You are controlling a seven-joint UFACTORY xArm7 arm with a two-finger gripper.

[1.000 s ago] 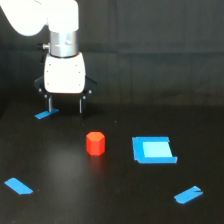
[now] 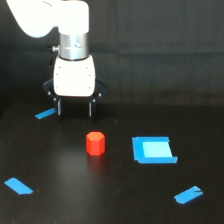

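A red block (image 2: 95, 143), with what looks like a many-sided outline, sits alone on the dark table. My gripper (image 2: 75, 107) is behind it and a little to its left, pointing down. Its two dark fingers stand well apart, so it is open, and nothing shows between them. The block and the fingers do not touch. To the right of the block lies a pale square bordered with blue tape (image 2: 138, 150).
Strips of blue tape lie at the front left (image 2: 18, 186), the front right (image 2: 188, 195) and the back left (image 2: 45, 114). Bare dark table surrounds the block. A dark curtain (image 2: 160, 55) hangs behind.
My gripper has shifted to the right and slightly lower in the view, still open. The red block and the taped square have stayed where they were.
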